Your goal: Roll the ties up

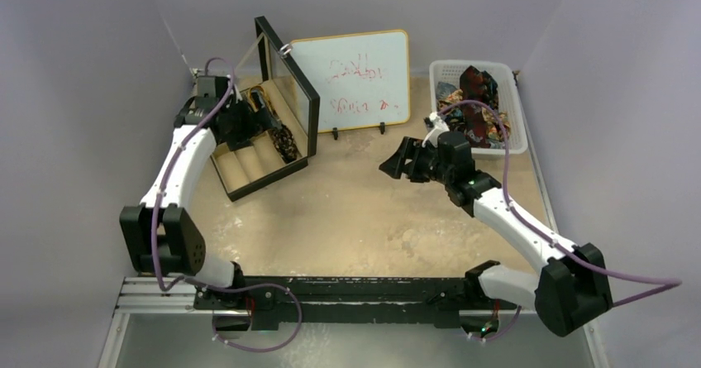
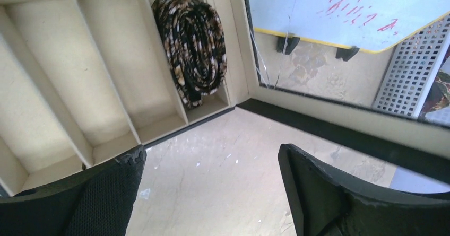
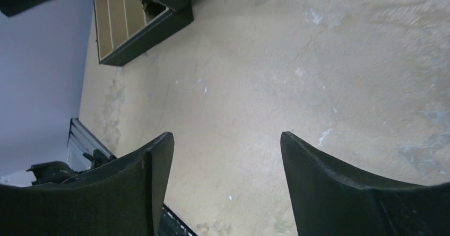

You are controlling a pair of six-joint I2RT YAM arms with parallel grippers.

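Note:
A rolled dark, floral-patterned tie (image 2: 192, 42) lies in an end compartment of the open black case (image 2: 209, 112), beside the raised lid. Other rolled ties (image 1: 258, 97) show in part at the case's far side, partly covered by the left arm. Over the case, my left gripper is open with nothing between its fingers. My right gripper hangs above bare table, its fingers apart and empty. Several loose ties (image 1: 479, 107) lie heaped in the white basket (image 1: 519, 128).
The case's glass lid (image 1: 289, 78) stands upright on its right side. Behind it leans a whiteboard (image 1: 355, 78) with red writing. Bare table (image 1: 347, 219) stretches between the case and the right arm. Empty compartments (image 2: 106, 50) lie left of the rolled tie.

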